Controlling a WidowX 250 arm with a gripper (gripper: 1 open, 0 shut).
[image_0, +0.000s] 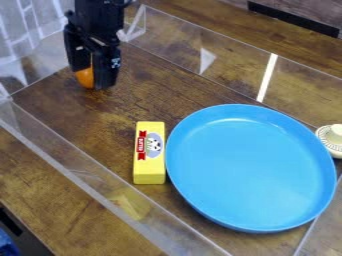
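Note:
My black gripper is at the upper left, open, over an orange round object that it partly hides. In the middle stands a yellow box with a cartoon face and red label, left of a large blue plate.
Clear plastic walls border the wooden surface on the left and around the edges. A white round item sits at the right edge. The wood left of the yellow box is bare.

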